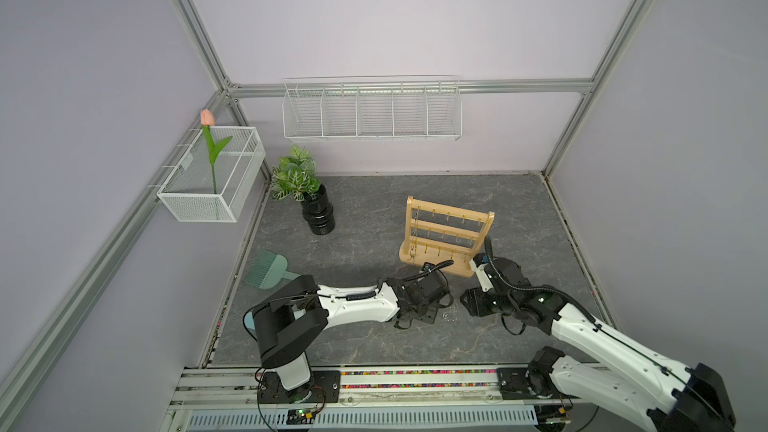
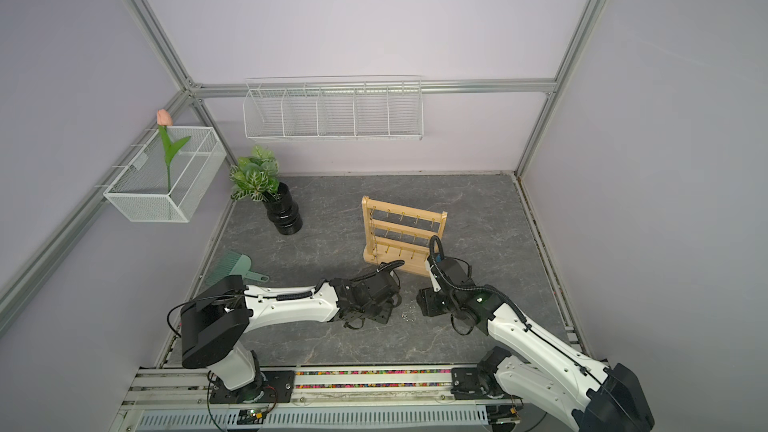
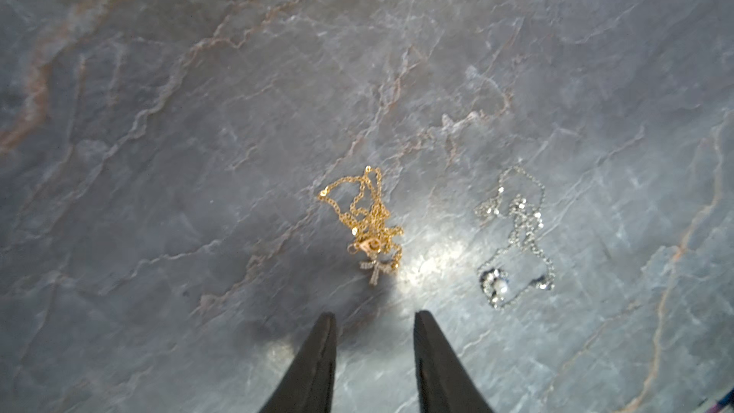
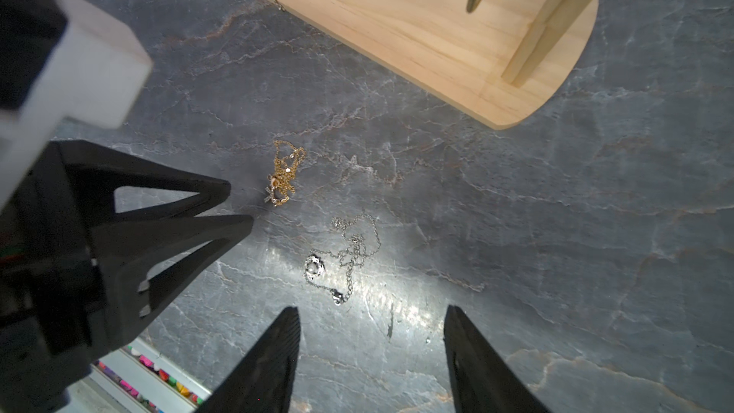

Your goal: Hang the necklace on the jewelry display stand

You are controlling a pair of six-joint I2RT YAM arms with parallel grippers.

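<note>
A gold necklace with a cross pendant (image 3: 371, 237) (image 4: 283, 176) lies bunched on the grey counter, with a silver necklace (image 3: 523, 225) (image 4: 355, 252) to its right. The wooden display stand (image 1: 448, 216) (image 4: 413, 23) stands behind them; a chain dangles at its left. My left gripper hangs just short of the gold necklace, fingers part open with nothing between them. My right gripper stands open to the right, over the counter, empty.
A potted plant (image 1: 317, 209) stands at back left, a green dustpan (image 1: 265, 270) at left. Wire baskets (image 1: 372, 108) hang on the walls. The counter right of the stand is clear.
</note>
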